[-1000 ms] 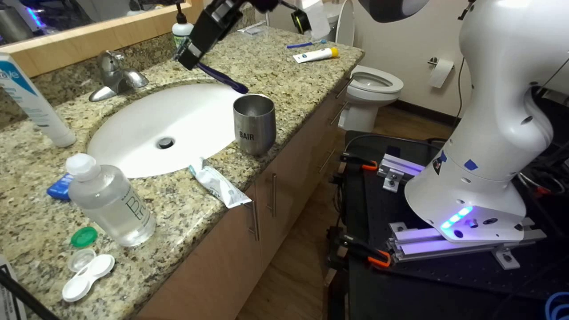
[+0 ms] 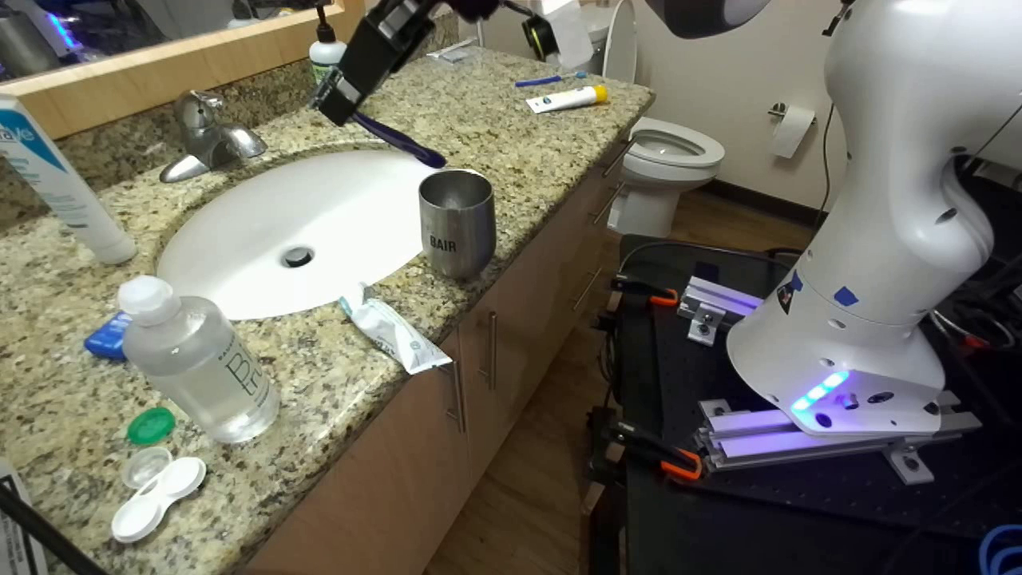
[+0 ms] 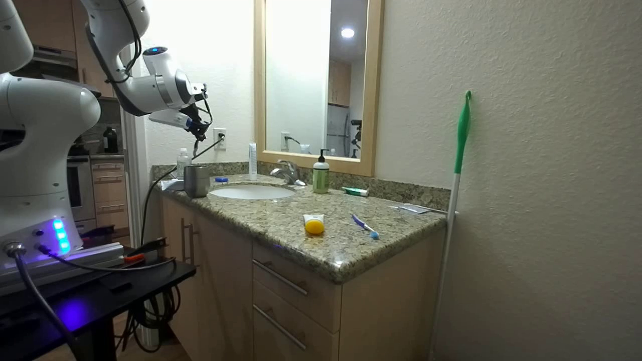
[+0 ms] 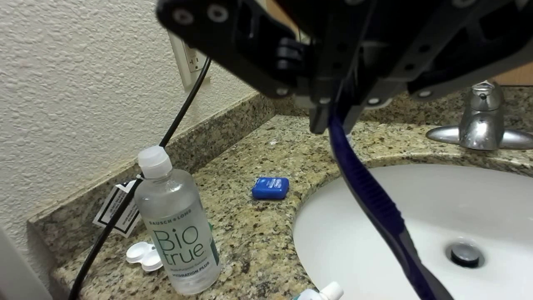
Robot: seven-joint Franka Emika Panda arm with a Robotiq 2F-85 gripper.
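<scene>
A dark purple toothbrush (image 4: pixel 369 195) is pinched in my gripper, which is shut on one end of it. In exterior view 1 the toothbrush (image 2: pixel 402 142) slants down from the gripper (image 2: pixel 337 104), its free end appearing close to the rim of the steel BAIR cup (image 2: pixel 457 235). Whether it is over the opening or apart from it, I cannot tell. The cup stands upright on the counter by the sink's front edge. In exterior view 2 my gripper (image 3: pixel 197 137) hangs above the cup (image 3: pixel 196 181). The wrist view does not show the cup.
A white sink (image 2: pixel 316 225) with a faucet (image 2: pixel 211 139) lies beside the cup. Nearby are a crumpled toothpaste tube (image 2: pixel 393 331), a clear Biotrue bottle (image 2: pixel 201 364) and a blue floss box (image 4: pixel 270 188). A black cable (image 4: pixel 165 137) crosses by the bottle. The counter beyond the cup has free room.
</scene>
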